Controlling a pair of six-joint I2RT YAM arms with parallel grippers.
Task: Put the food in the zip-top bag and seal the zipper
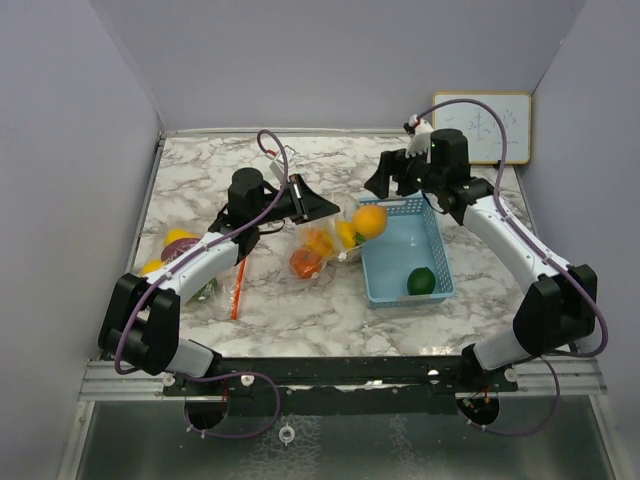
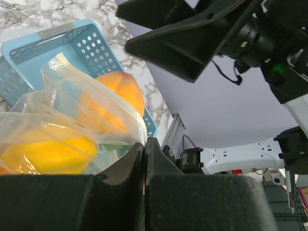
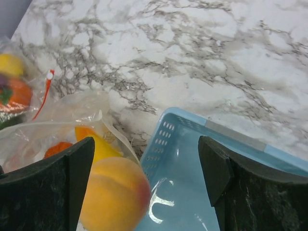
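Observation:
My left gripper (image 1: 337,209) is shut on the rim of the clear zip top bag (image 2: 72,106), pinched at its fingertips. Inside the bag lie a yellow fruit (image 2: 50,151) and orange-red food (image 1: 306,262). A peach-like fruit (image 1: 369,221) rests at the bag's mouth, by the left wall of the blue basket (image 1: 408,302); how far it sits inside is unclear. Just above and behind this fruit, my right gripper stands open and holds nothing. In the right wrist view, the left finger partly covers the fruit. A green vegetable (image 1: 421,281) lies in the basket.
At the left lies another clear bag with a red zipper (image 1: 239,288), filled with several foods (image 1: 178,236). A whiteboard (image 1: 482,125) is at the back right. Bare marble table (image 1: 290,330) shows in front.

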